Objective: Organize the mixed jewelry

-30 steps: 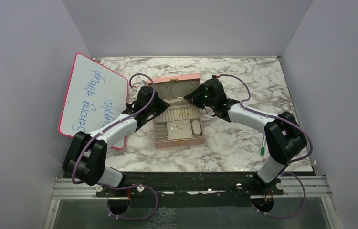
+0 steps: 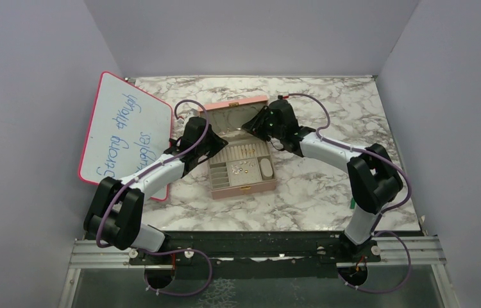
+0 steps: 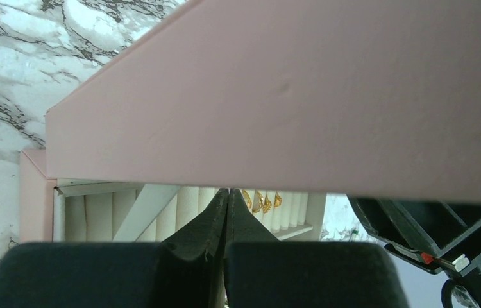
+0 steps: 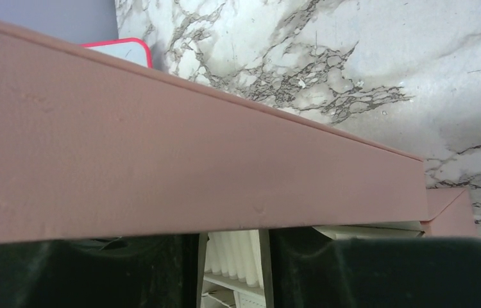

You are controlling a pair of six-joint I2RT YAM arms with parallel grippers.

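A pink jewelry box (image 2: 243, 188) stands open in the top view, with necklaces in its raised lid (image 2: 234, 102) and several small pieces (image 2: 243, 168) in the lower tray. My left gripper (image 2: 224, 142) is at the lid's left side; in the left wrist view it is shut, with nothing visible between its fingers, near gold pieces (image 3: 266, 203) in the ring slots. My right gripper (image 2: 255, 128) is at the lid's right side; in the right wrist view its fingers are part open below the pink lid side (image 4: 238, 160), with nothing clearly held.
A whiteboard (image 2: 120, 131) with blue writing lies left of the box. The marble table (image 2: 315, 199) is clear in front and behind to the right. A green-ended object (image 2: 353, 203) lies near the right arm's base. Walls border both sides.
My right gripper and arm have moved slightly left and toward the back. The box has shifted and turned a little. The left arm looks unchanged.
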